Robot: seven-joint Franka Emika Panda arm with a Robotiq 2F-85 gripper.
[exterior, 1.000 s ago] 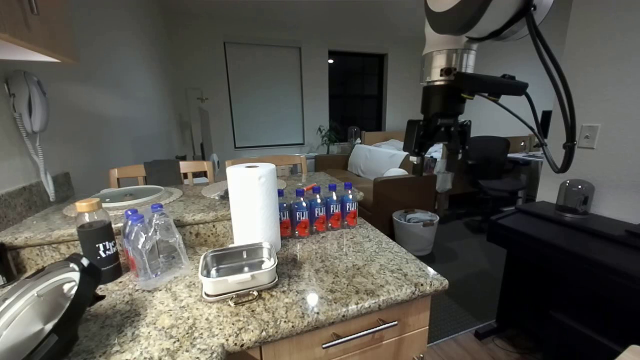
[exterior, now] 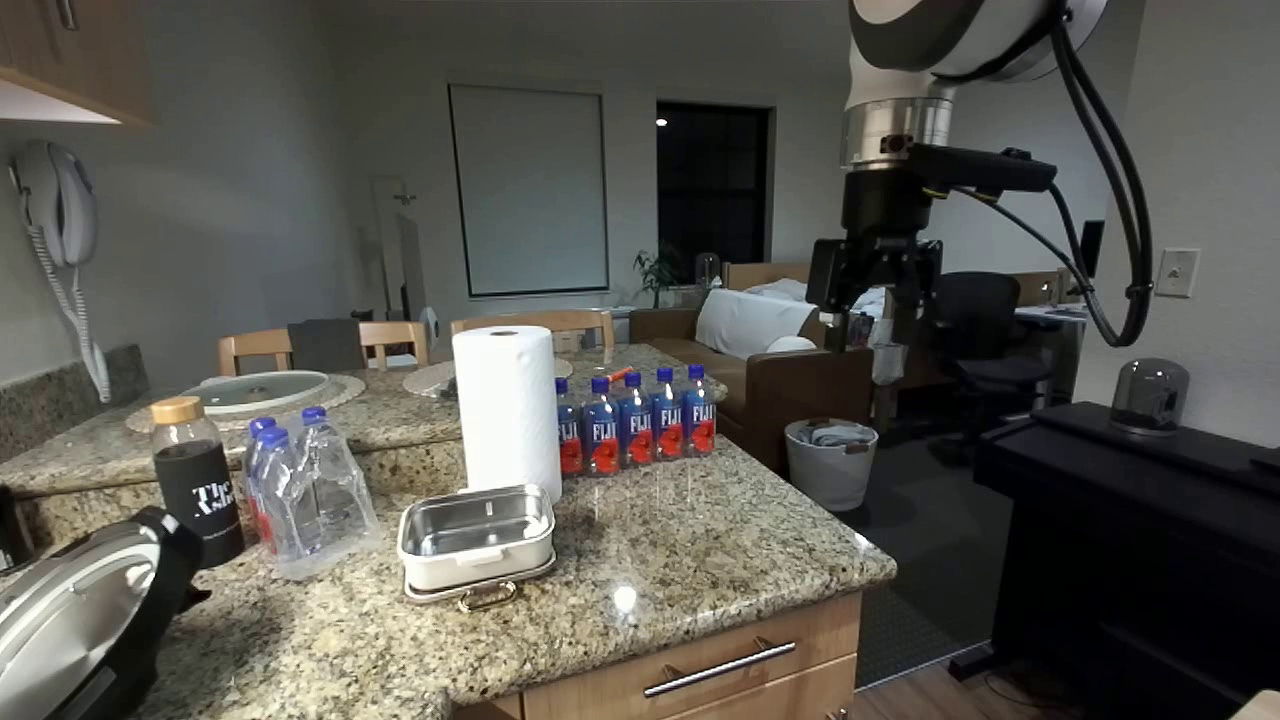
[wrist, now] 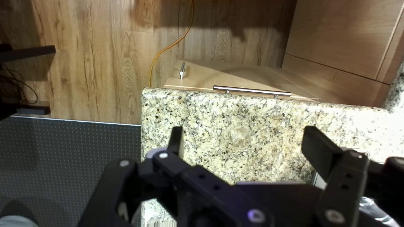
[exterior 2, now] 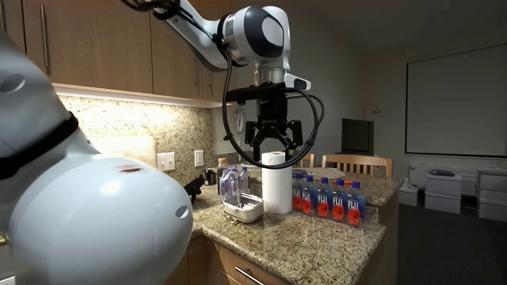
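Note:
High over the granite counter, my gripper is open, its fingers wide apart with only bare stone seen beneath them. In the second exterior view the gripper (exterior 2: 272, 154) hangs pointing down, apart from everything on the counter. A cream rectangular container (exterior: 477, 536) with a steel inside stands uncovered and looks empty. Right behind it rises a white paper towel roll (exterior: 506, 414). Beside the roll, several water bottles (exterior: 636, 422) with blue caps stand upright in a row.
Plastic-wrapped bottles (exterior: 302, 492) and a dark bottle (exterior: 196, 486) with a wooden lid stand at the left. A black-rimmed appliance (exterior: 90, 618) sits in the near-left corner. The counter's front right (exterior: 720, 552) is clear.

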